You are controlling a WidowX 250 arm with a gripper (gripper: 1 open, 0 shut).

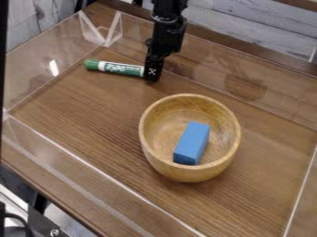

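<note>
A green marker [117, 68] with a white label lies nearly horizontal on the wooden table at the upper left. My black gripper [152, 72] is down at the marker's right end, shut on it. A blue block [192, 143] rests inside a wooden bowl [220, 109] at the lower right of the marker. The fingertips are dark and partly hard to make out.
A clear plastic stand [103, 28] is at the upper left. The wooden table [87, 130] has bare room left of and right of the bowl. Its left edge has a clear plastic wall.
</note>
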